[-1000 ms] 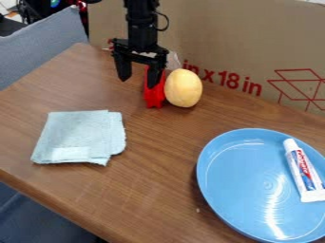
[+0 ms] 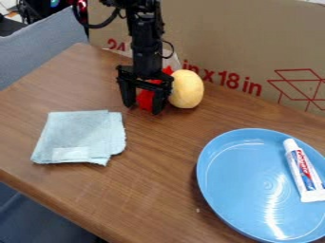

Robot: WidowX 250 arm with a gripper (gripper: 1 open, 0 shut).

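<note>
The black gripper (image 2: 143, 95) is low at the back of the table, its fingers on either side of a red object (image 2: 148, 74), which is mostly hidden behind them. Whether the fingers press on it cannot be told. A pale yellow rounded object (image 2: 187, 89) stands just right of the gripper. A folded light-blue cloth (image 2: 78, 139) lies at the left, and a toothpaste tube (image 2: 303, 171) lies on a blue plate (image 2: 248, 185) at the front right.
A cardboard sheet (image 2: 248, 43) stands behind the wooden table (image 2: 140, 199). A grey padded surface (image 2: 38, 52) borders the left edge. The middle of the table between cloth and plate is clear.
The gripper has moved down over the red object, which is now more hidden. The cloth, plate and tube have not moved.
</note>
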